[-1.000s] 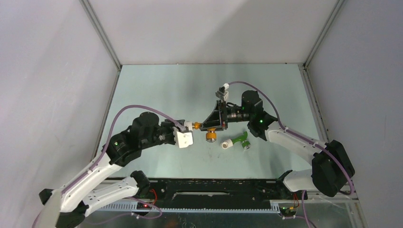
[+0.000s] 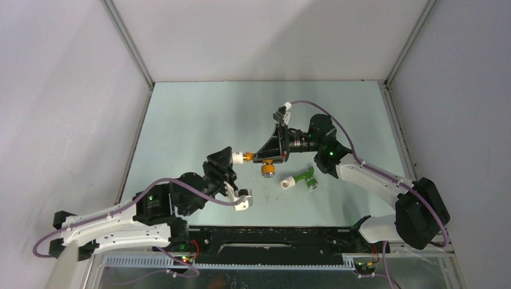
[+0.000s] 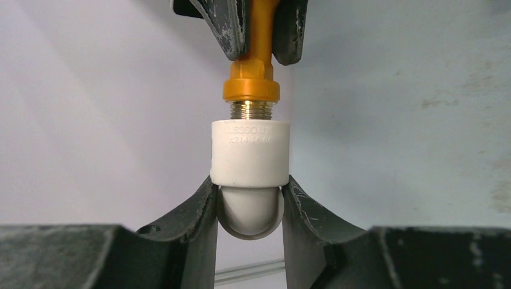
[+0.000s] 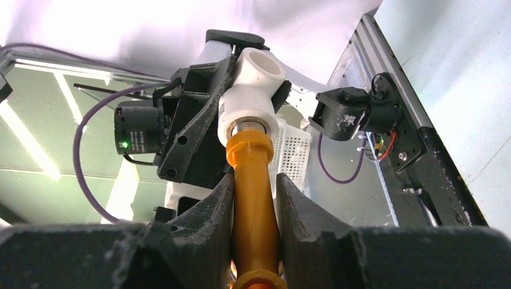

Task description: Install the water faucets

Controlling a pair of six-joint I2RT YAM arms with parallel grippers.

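An orange faucet (image 4: 253, 205) is held in my right gripper (image 2: 265, 155), shut on its body, its round end hanging below in the top view. Its brass thread meets a white fitting (image 3: 250, 150), which my left gripper grips from the other side; the fingers press against both sides of the fitting, and the thread is partly visible between fitting and orange collar. A green faucet with a white fitting (image 2: 304, 177) lies on the board (image 2: 193, 120) below the right arm.
White walls (image 2: 84, 108) stand at the left, back and right. The back and left of the board are clear. A dark rail (image 2: 271, 244) runs along the front edge.
My left wrist and forearm have swung toward the front and lower in the top view, turning about the white fitting. My right arm has hardly moved.
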